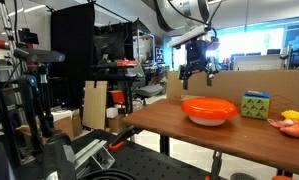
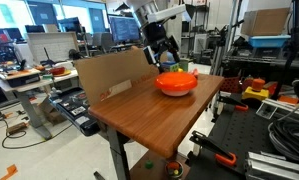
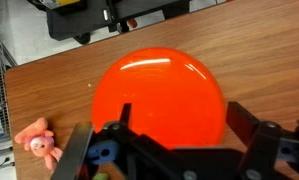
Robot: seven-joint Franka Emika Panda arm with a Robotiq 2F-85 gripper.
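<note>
An orange-red round lid or dish (image 1: 209, 106) rests on top of a pale bowl (image 1: 211, 121) on the wooden table. Just above it hangs my gripper (image 1: 197, 78), pointing down and apart from it. In the wrist view the smooth orange disc (image 3: 161, 100) fills the middle, its lower part hidden behind the dark fingers (image 3: 114, 136). These stand wide apart with nothing between them, so the gripper is open. From the other side, the orange dish (image 2: 176, 82) shows below the gripper too, slightly overhanging the bowl.
A green and yellow block-shaped thing (image 1: 255, 105) stands behind the bowl to the right. Beside it at the table's right lies a pink and orange soft toy (image 1: 290, 123). The near wooden tabletop (image 2: 149, 118) is bare.
</note>
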